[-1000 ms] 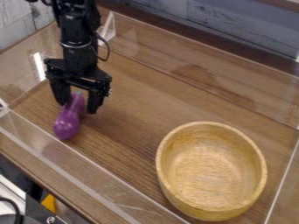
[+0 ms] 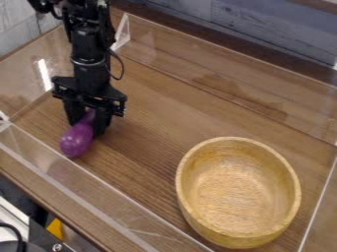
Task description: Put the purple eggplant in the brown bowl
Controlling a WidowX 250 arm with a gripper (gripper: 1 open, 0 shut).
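Observation:
The purple eggplant [image 2: 77, 141] lies on the table at the left, its rounded lower end in plain sight. Its upper part is mostly hidden under my black gripper [image 2: 90, 115], which reaches down over it from the back left. The dark fingers stand close around that upper part, but whether they press on it is too small and dark to tell. The brown bowl [image 2: 238, 193], wide and yellowish tan, stands at the front right and looks empty. A stretch of table separates it from the eggplant.
Bare wooden table [image 2: 198, 103] spreads between the gripper and the bowl and on toward the back. A raised wall [image 2: 250, 34] runs along the far edge. The table's left edge passes close beside the eggplant; cables show beyond it at the lower left.
My gripper has come down over the eggplant's upper part and covers more of it. The eggplant's visible end shifted slightly from frame to frame. The bowl has stayed put.

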